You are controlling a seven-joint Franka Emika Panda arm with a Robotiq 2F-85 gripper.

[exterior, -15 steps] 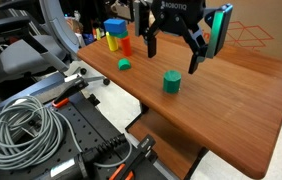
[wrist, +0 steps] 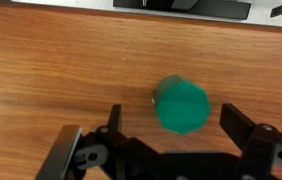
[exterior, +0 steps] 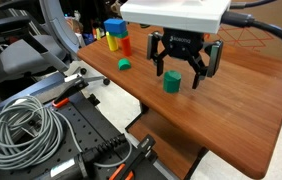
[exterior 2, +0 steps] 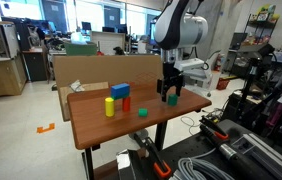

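A green cylinder (exterior: 172, 82) stands upright on the wooden table (exterior: 226, 125). Around it, my gripper is open, one finger on each side with a gap left between the pads and the cylinder. From above, the cylinder's round green top (wrist: 183, 107) shows between the fingers, somewhat closer to the right one. In the second exterior view, the cylinder (exterior 2: 172, 98) is partly covered by the gripper's dark fingers.
Farther along the table are a green piece (exterior: 124, 64), a red cylinder (exterior 2: 126, 104), a yellow cylinder (exterior 2: 109, 106) and a blue block (exterior 2: 120, 89). Coiled cable (exterior: 26, 135) lies off the table's front edge. The table's right part is bare.
My gripper has come down from above the green cylinder until its fingertips are beside it. The fingers have stayed open, and the cylinder has not moved.
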